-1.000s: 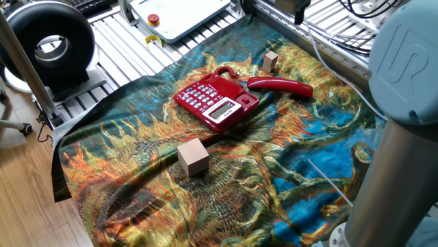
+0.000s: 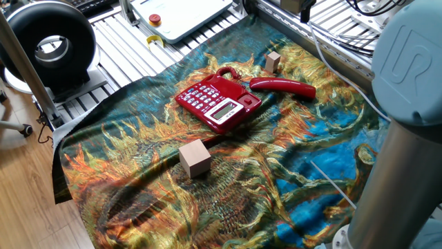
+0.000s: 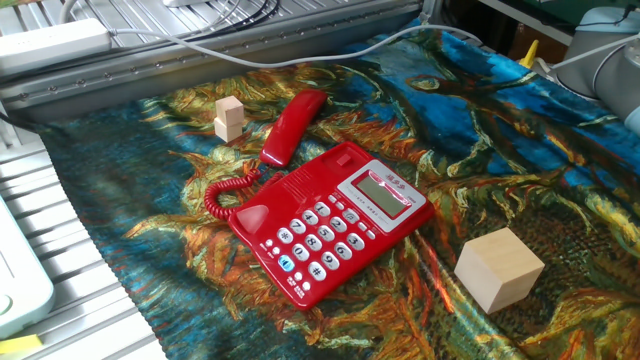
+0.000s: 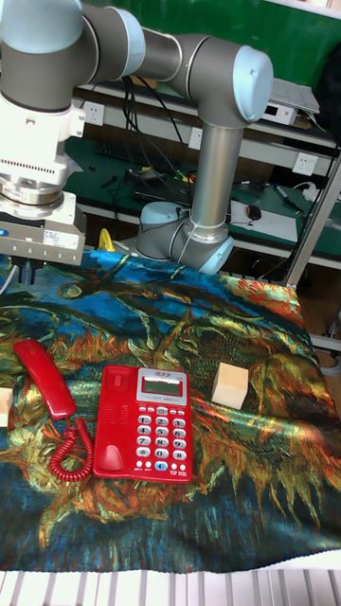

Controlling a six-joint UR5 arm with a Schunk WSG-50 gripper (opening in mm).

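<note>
A red desk phone [image 3: 330,225] lies face up on the patterned cloth, its keypad and small display showing. Off its cradle, the red handset [image 4: 45,378] rests on the cloth beside it, joined by a coiled cord [image 4: 71,459]. One larger wooden block [image 2: 195,158] sits near the display end of the phone. Beyond the handset stand small wooden blocks [image 3: 229,118], which look stacked. My gripper [image 4: 28,273] hangs at the left in exterior view 3, pointing down, apart from the phone and blocks. Its dark fingers are too small there to judge whether the gripper is open or shut.
The cloth [image 2: 124,166] is wrinkled, with free room around the larger block. A white cable [image 3: 250,62] runs along the metal rail behind it. A flat device with a red button [image 2: 155,19] and a black ring-shaped object [image 2: 48,45] stand off the cloth.
The dark gripper part at the top edge of exterior view 1 has shifted slightly right. The phone, handset and blocks have not moved.
</note>
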